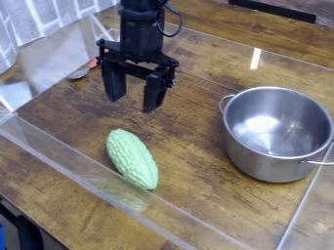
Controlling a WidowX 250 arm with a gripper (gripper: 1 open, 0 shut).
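Note:
My black gripper (136,90) hangs over the upper middle of the wooden table, its two dark fingers spread apart with nothing visible between them. Below it, in the lower middle, a pale green vegetable (132,159) like a corn cob lies on the table. To the right stands a steel pot (268,146) with wire handles, empty as far as I can see.
A small utensil with a red handle (81,68) lies partly hidden at the upper left behind the gripper. Clear plastic walls edge the table (209,215) along the front and sides. The middle between vegetable and pot is free.

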